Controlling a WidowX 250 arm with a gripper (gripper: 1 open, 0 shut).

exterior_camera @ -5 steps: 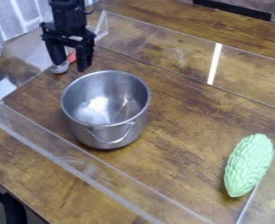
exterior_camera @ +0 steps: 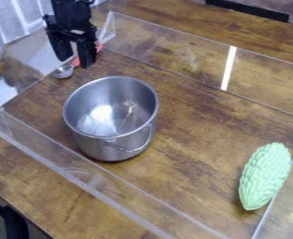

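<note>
My gripper (exterior_camera: pixel 73 49) is at the top left, dark and partly over a small silver and red object (exterior_camera: pixel 64 70) lying by the clear wall; whether its fingers are open or shut cannot be made out. A steel pot (exterior_camera: pixel 110 119) with a wire handle stands below it, left of centre, and looks empty.
A pale green bumpy gourd-like object (exterior_camera: pixel 264 175) lies at the right. Clear plastic walls border the wooden surface (exterior_camera: pixel 187 159), whose middle and lower part are bare.
Since about a second ago my gripper has moved slightly up, away from the pot. The pot has shifted slightly.
</note>
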